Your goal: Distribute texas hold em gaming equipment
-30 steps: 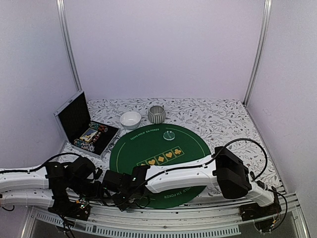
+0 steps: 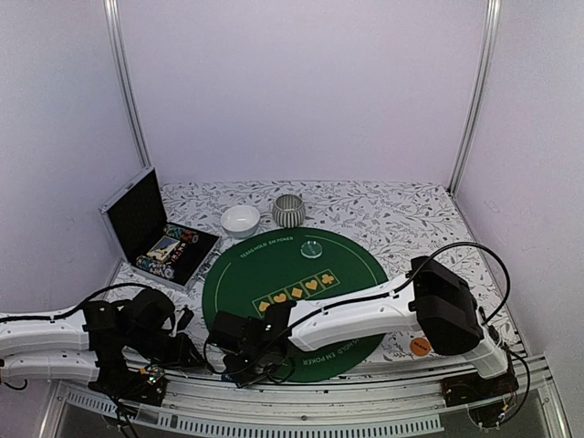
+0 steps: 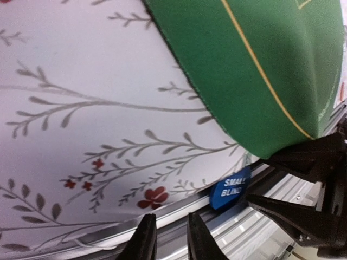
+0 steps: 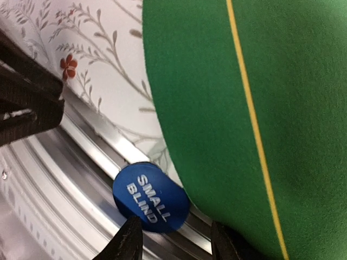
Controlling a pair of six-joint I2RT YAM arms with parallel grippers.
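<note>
A blue "SMALL BLIND" disc (image 4: 152, 197) lies at the table's front edge, over the metal rail and close beside the green poker mat (image 2: 351, 260). My right gripper stands part open, its fingertips on either side of the view just before the disc; neither finger is clearly clamped on it. In the left wrist view the same disc (image 3: 230, 188) shows by the right gripper's tips. My left gripper has a narrow gap with nothing in it, left of the disc. An orange disc (image 2: 420, 347) rests on the table right of the mat.
An open case (image 2: 193, 272) with chips and cards stands at the left. Behind the mat are a white bowl (image 2: 240, 219) and a striped cup (image 2: 288, 212). A clear round piece (image 2: 311, 249) sits on the mat. The back right of the table is free.
My right gripper has shifted to the right, away from the left one, along the front edge. Its forearm no longer covers the orange disc. The left arm has barely moved.
</note>
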